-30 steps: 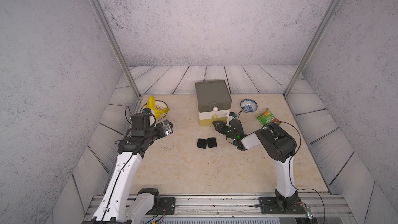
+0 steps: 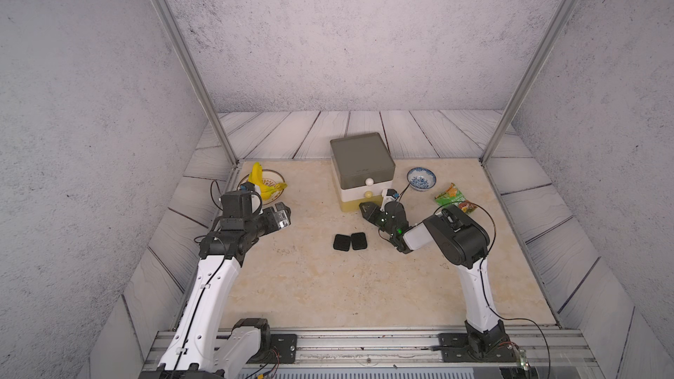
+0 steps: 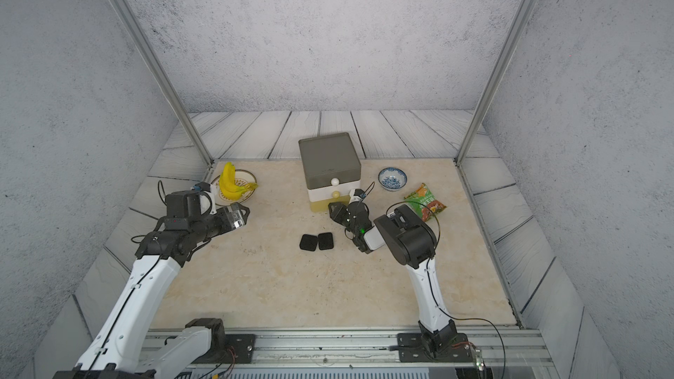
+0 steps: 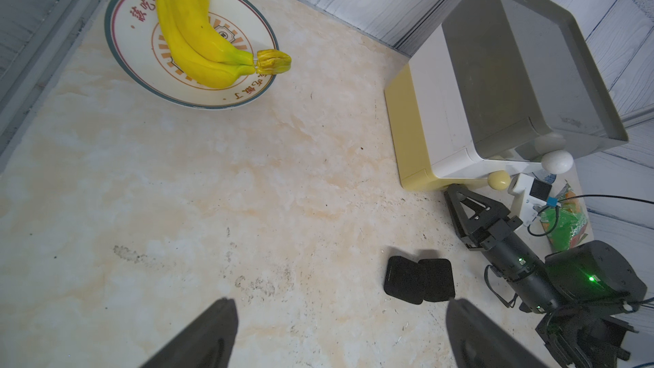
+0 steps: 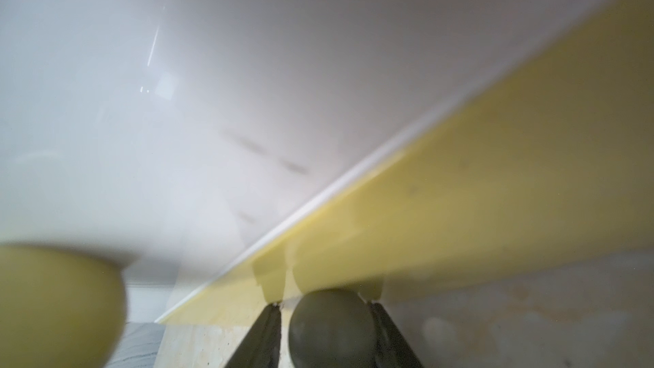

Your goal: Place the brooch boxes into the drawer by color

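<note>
Two black square brooch boxes (image 2: 342, 242) lie side by side on the table in front of the drawer cabinet (image 2: 362, 158). The cabinet has a grey top section, a white drawer (image 4: 442, 109) and a yellow bottom drawer (image 4: 410, 129), all closed. At the cabinet's front stands my right gripper (image 2: 366, 209). In the right wrist view its fingers (image 5: 262, 342) flank the dark round knob (image 5: 332, 330) of the yellow drawer; a narrow gap shows on one side, and a firm grip cannot be made out. My left gripper is open and empty over the table's left side.
A plate (image 4: 129, 61) with bananas (image 4: 197, 34) sits at the back left. Right of the cabinet are a blue-patterned bowl (image 2: 421, 179) and a green snack bag (image 2: 453, 198). The front of the table is bare.
The cabinet has turned slightly, its front knobs shifting right and back. My right arm has moved a little to the left. The left arm and the boxes look unmoved.
</note>
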